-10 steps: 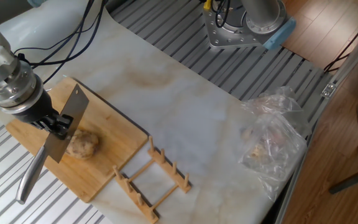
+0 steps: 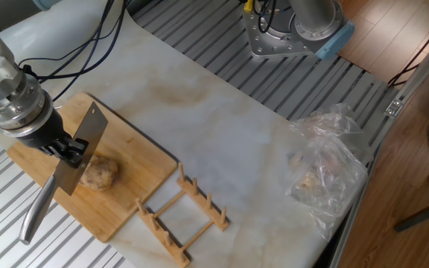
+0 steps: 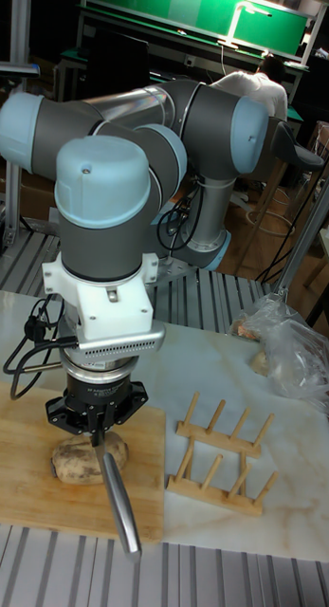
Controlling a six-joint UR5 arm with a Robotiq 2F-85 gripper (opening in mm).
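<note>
My gripper (image 2: 74, 152) is shut on a kitchen knife, a metal cleaver whose broad blade (image 2: 91, 130) stands on edge, with its steel handle (image 2: 37, 211) sticking out toward the near side. A brown potato (image 2: 100, 173) lies on the wooden cutting board (image 2: 136, 152), right beside the blade in the view from above. From the front, the gripper (image 3: 96, 430) hangs just over the potato (image 3: 84, 460), and the knife handle (image 3: 120, 505) points toward the camera. The blade is nearly edge-on there, so whether it touches the potato I cannot tell.
A wooden peg rack (image 2: 176, 212) stands close to the board's right edge. Farther right, a clear plastic bag (image 2: 326, 175) with something inside rests at the table's edge. The marble-patterned tabletop (image 2: 199, 112) between is clear. Black cables (image 2: 88, 56) hang by the arm.
</note>
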